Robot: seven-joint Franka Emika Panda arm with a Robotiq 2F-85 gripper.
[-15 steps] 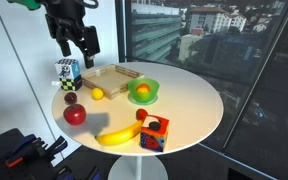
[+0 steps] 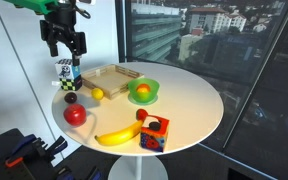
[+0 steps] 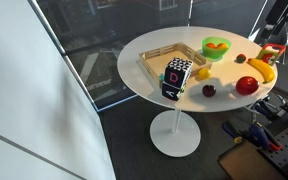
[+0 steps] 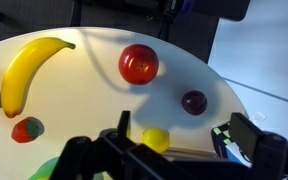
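Note:
High over the left side of the round white table, my gripper [image 2: 65,51] stands open with nothing between its fingers. Below it in exterior view 1 are a dark plum-like fruit [image 2: 71,97], a red apple [image 2: 75,115] and a yellow lemon [image 2: 97,93]. In the wrist view the apple [image 4: 138,64] lies ahead of the fingertips, the plum [image 4: 194,102] is near the right finger, and the lemon [image 4: 156,138] appears between the fingers, well below them. A banana [image 2: 119,134] and a strawberry [image 2: 141,114] lie toward the front.
A patterned block [image 3: 176,79] stands by the shallow wooden tray [image 2: 112,77]. The green bowl [image 2: 149,93] holds orange fruit. A colourful cube [image 2: 154,133] sits near the front edge. The table's right side [image 2: 194,100] is clear.
In exterior view 1 my gripper has shifted left, to above the patterned block's side of the table. The objects on the table have stayed put.

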